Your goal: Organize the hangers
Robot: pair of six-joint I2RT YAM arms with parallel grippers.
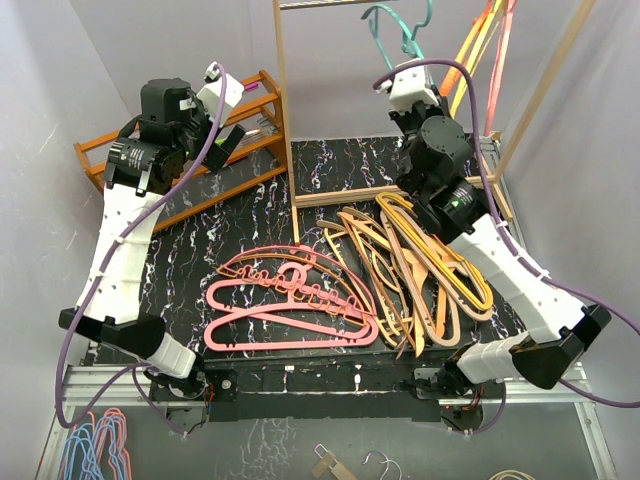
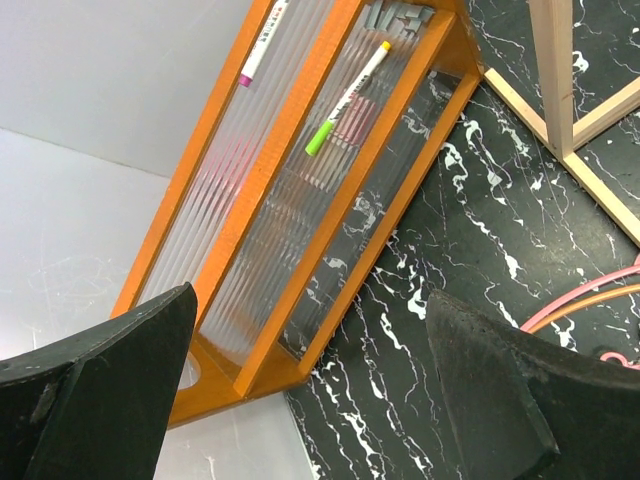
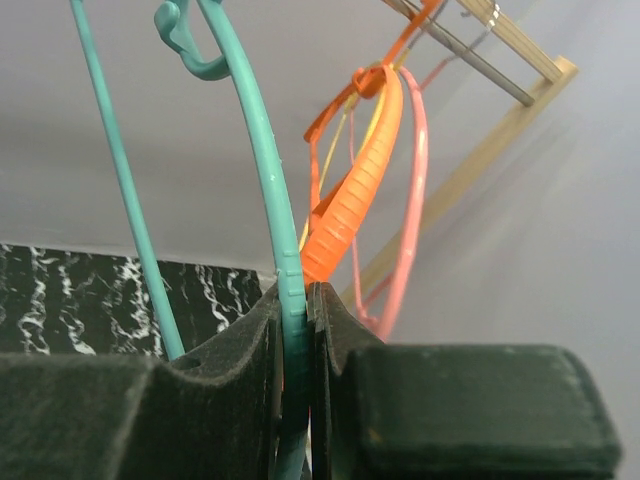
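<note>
My right gripper is shut on a teal hanger [image 3: 262,150], held up in front of the rack. Orange and pink hangers [image 3: 408,200] hang from the rack's metal rod [image 3: 460,60] behind it. My left gripper stands open over the left side of the floor, nothing between its fingers. Pink hangers [image 1: 290,340] lie flat at the lower middle, with wooden and yellow hangers [image 1: 480,294] piled to their right.
An orange wooden shelf [image 2: 262,165] with pens leans at the back left. The rack's wooden base [image 1: 330,197] stands on the marble floor, which is clear at the left. Grey walls close both sides.
</note>
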